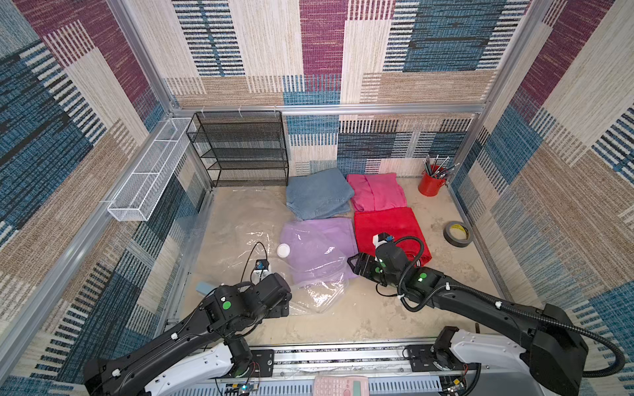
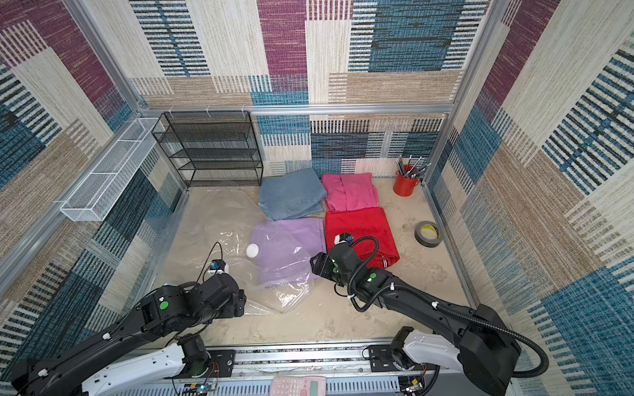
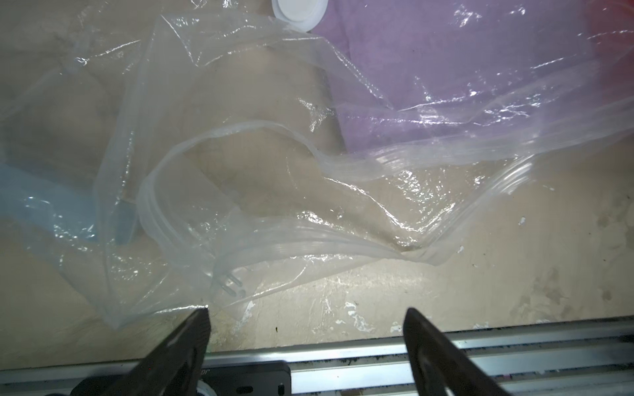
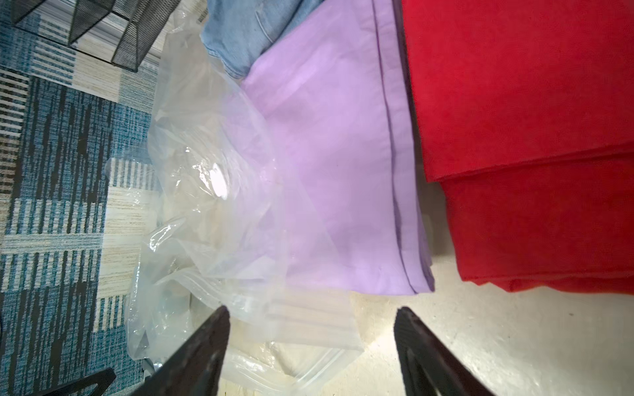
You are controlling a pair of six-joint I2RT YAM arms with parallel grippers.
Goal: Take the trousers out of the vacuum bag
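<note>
The clear vacuum bag (image 3: 264,198) lies spread and crumpled over the left half of the table, its white round valve (image 1: 283,250) facing up. Folded lilac trousers (image 4: 330,165) lie partly beneath its film; their right edge is bare. Whether any part is inside the bag I cannot tell. Over the bag's near side hovers my left gripper, fingers apart and empty. My right gripper stands open at the lilac trousers' right front edge, with nothing held between its fingers.
Folded blue jeans (image 1: 320,192), pink cloth (image 1: 377,191) and red cloth (image 4: 528,132) lie around the lilac pair. A black wire rack (image 1: 239,148), red cup (image 1: 430,182) and tape roll (image 1: 457,233) stand farther out. The right front table is clear.
</note>
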